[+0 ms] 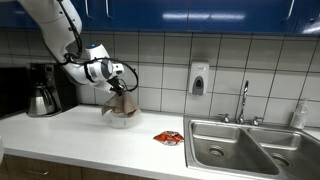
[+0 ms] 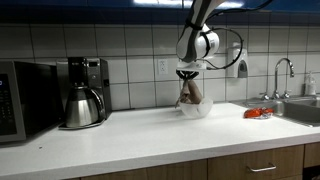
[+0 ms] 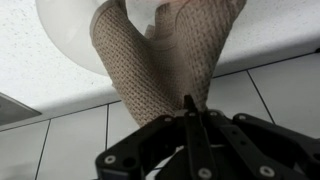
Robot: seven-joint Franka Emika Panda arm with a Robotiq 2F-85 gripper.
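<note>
A brown knit cloth (image 1: 122, 103) hangs from my gripper (image 1: 121, 90), which is shut on its top edge. In the wrist view the cloth (image 3: 165, 65) spreads out from the fingertips, pinched between them. Below it, a white bowl (image 1: 123, 122) stands on the counter. In exterior view 2 the lower part of the cloth (image 2: 189, 93) drops behind the wall of the bowl (image 2: 204, 107), so its bottom end is hidden there.
An orange-red packet (image 1: 168, 138) lies on the counter (image 1: 90, 145) to the right, before the double sink (image 1: 218, 150). A coffee maker (image 2: 85, 95) stands at the other end. Above hang blue cabinets (image 1: 230, 17). The counter's front is clear.
</note>
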